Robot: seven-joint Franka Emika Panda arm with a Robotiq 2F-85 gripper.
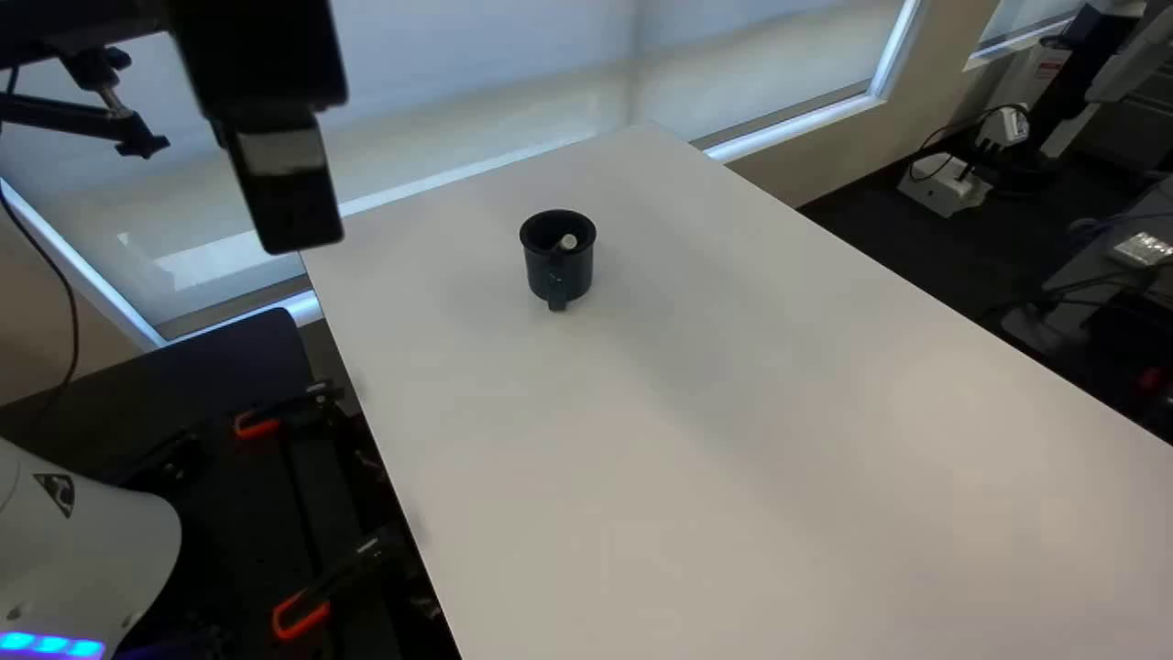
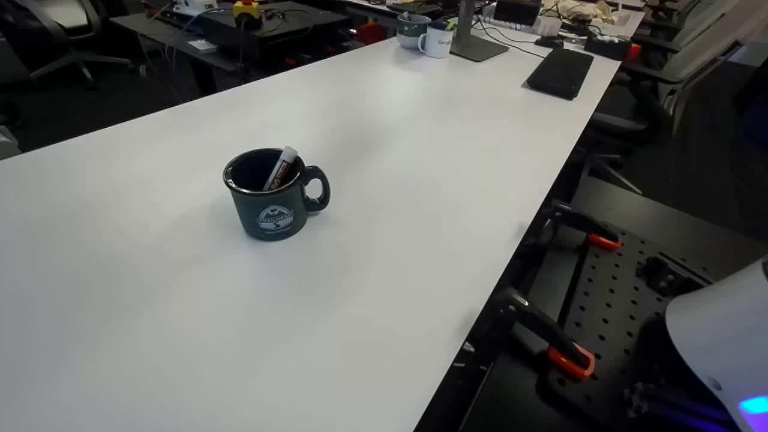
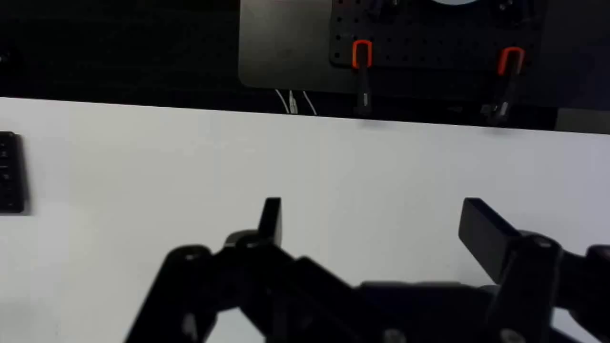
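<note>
A dark green mug point(image 2: 267, 213) with a pale logo stands upright on the white table. Leaning inside it is a white marker point(image 2: 281, 170), its capped end above the rim. From the other side, the mug point(image 1: 557, 269) shows its handle toward the camera, with the marker's tip point(image 1: 568, 241) visible in its mouth. My gripper is open over the table, its fingers wide apart and only bare tabletop seen between them. One dark finger point(image 1: 288, 192) hangs high at the upper left of exterior view 1, clear of the mug.
The white tabletop point(image 1: 770, 440) is bare around the mug. Clamps with orange ends point(image 3: 361, 54) sit along the robot-side edge. A keyboard point(image 2: 561, 72), a white mug point(image 2: 436, 42) and a monitor stand point(image 2: 475, 47) occupy the far end.
</note>
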